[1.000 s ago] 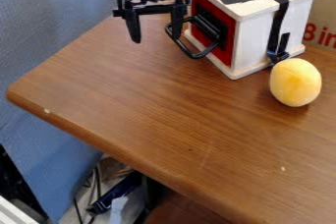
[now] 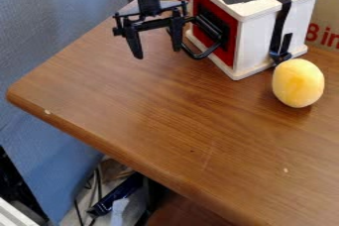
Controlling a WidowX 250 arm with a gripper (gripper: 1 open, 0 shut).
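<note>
My black gripper (image 2: 155,38) hangs at the top centre, its two fingers pointing down and spread apart, just left of a white box (image 2: 265,2). The box has a red front (image 2: 220,47) with a black handle that sticks out toward the gripper, and black straps over it. The right finger is near or at that handle; I cannot tell whether they touch. Nothing shows held between the fingers. An orange-yellow round object (image 2: 298,82) sits right of the box.
The wooden table (image 2: 159,121) is clear in the middle and front. A blue partition (image 2: 47,42) runs along the left, and cardboard (image 2: 322,27) stands behind the box.
The gripper has moved slightly downward over the last second. The box and the round object look unmoved.
</note>
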